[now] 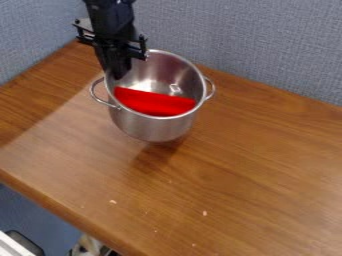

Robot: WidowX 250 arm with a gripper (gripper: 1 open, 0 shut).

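Observation:
A steel pot (155, 124) with two side handles is held up just above the back left part of the wooden table. Inside it lies a red object (155, 102), stretched across the bowl. My black gripper (118, 66) reaches down from above to the pot's back left rim; its tips are small and dark, and it appears shut. Something thin, the rim, is between its fingers.
Bare table stretches to the right and in front of the pot. Grey padded walls bound the table at the back. Some equipment (27, 244) shows below the front left edge.

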